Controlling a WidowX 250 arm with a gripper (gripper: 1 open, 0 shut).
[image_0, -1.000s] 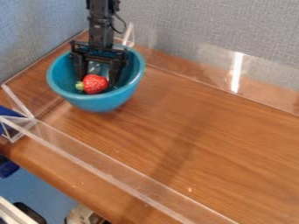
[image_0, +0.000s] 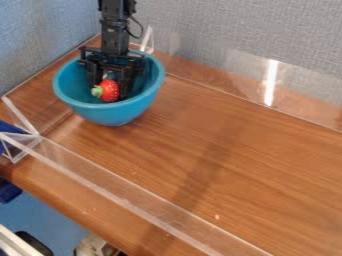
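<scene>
A teal bowl (image_0: 130, 108) stands at the left of the wooden table, near the back corner. My black gripper (image_0: 110, 70) reaches down inside it from above. A red strawberry toy (image_0: 107, 90) with a green top lies in the bowl just below the gripper, at its fingers. The fingertips are mostly hidden by the bowl and the gripper's own body, so I cannot see clearly what is between them.
A grey wall runs behind and a padded wall at the left. A clear plastic strip (image_0: 160, 210) crosses the left front. The right and middle of the table (image_0: 254, 170) are clear.
Since a second ago my gripper's fingers have closed inside the bowl, and the strawberry has turned slightly.
</scene>
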